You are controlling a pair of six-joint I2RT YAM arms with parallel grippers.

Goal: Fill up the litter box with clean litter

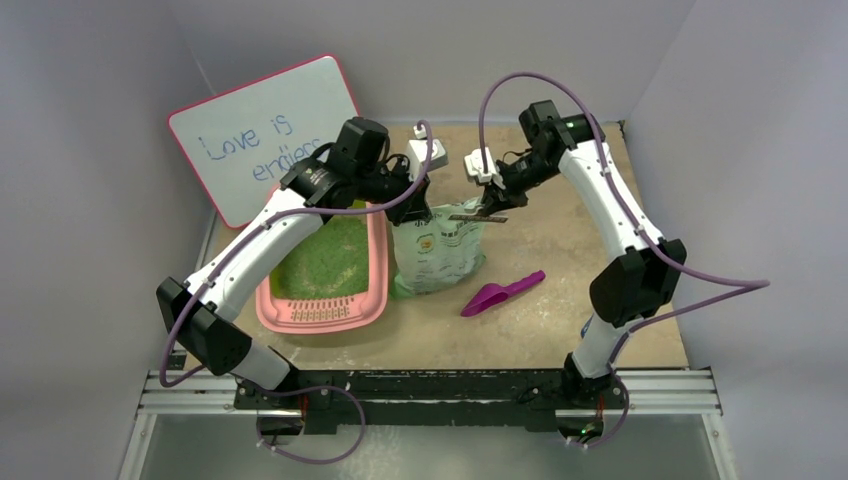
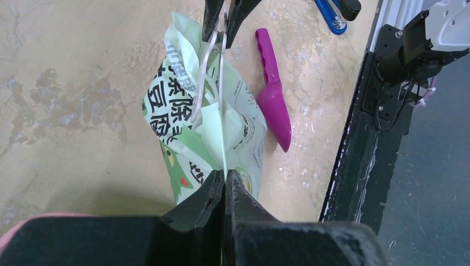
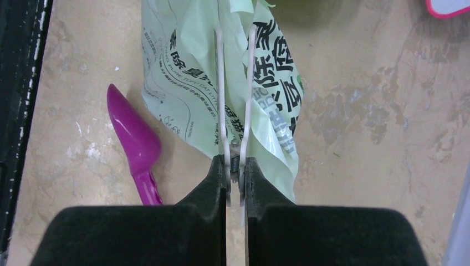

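Observation:
A pale green litter bag (image 1: 435, 258) stands upright on the table, right of the pink litter box (image 1: 378, 275) with its green inside. At the bag's top left, my left gripper (image 1: 426, 212) is shut; in the left wrist view a thin edge of the bag runs into its fingertips (image 2: 213, 185). My right gripper (image 1: 488, 207) is shut on the hinge end of a long two-armed clip (image 3: 221, 100). The clip's arms stand slightly apart, reaching along the bag's mouth; whether they pinch the plastic cannot be told.
A purple scoop (image 1: 500, 293) lies on the table to the right of the bag. Behind the litter box leans a whiteboard (image 1: 250, 130) with writing. A blue object (image 2: 332, 18) sits near the right arm's base. The table's right half is mostly clear.

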